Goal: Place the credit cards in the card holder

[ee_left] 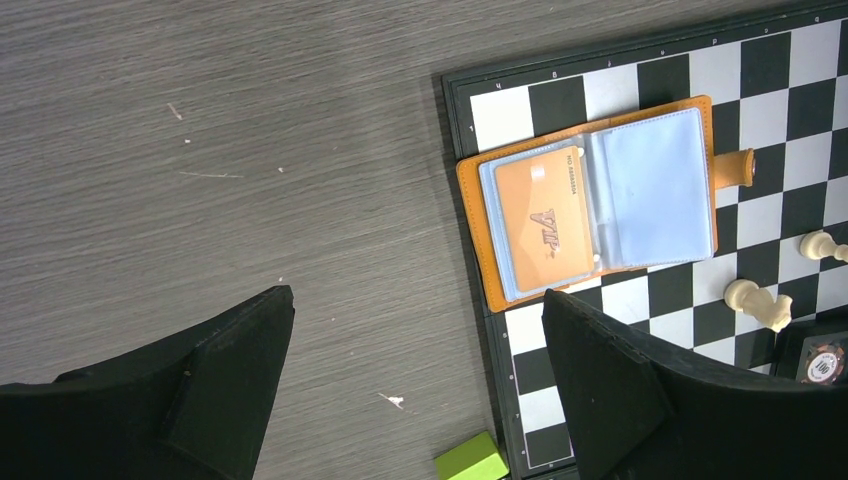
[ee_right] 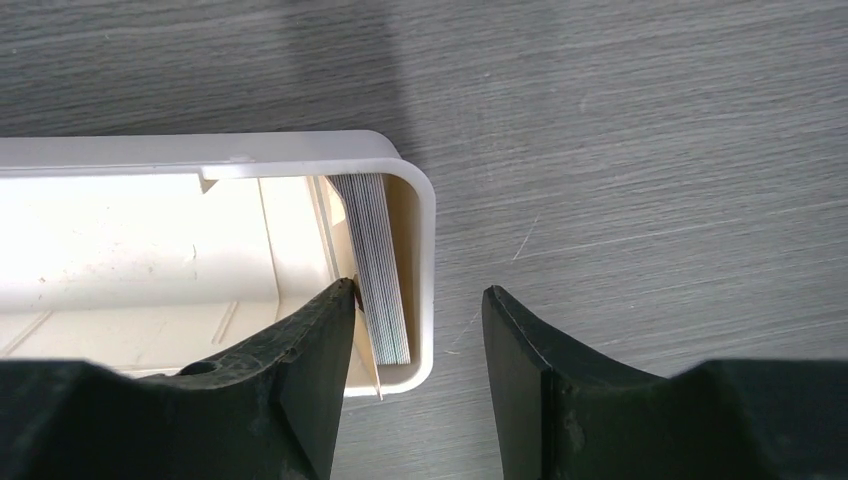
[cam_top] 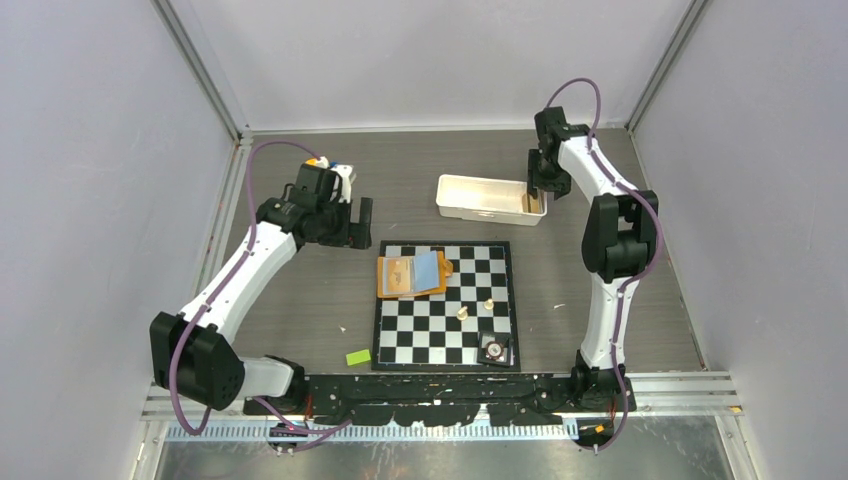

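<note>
The card holder lies open on the chessboard, an orange card showing in its left sleeve. My left gripper is open above the table left of the board, nothing between its fingers. A white box has a stack of cards upright against its right end wall, with a thin pale card leaning beside the stack. My right gripper is part open over that end, its left finger touching the cards at the thin card's edge, its right finger outside the box.
The chessboard holds chess pieces and a dark object. A green block lies by its lower left. The table around the box is mostly bare.
</note>
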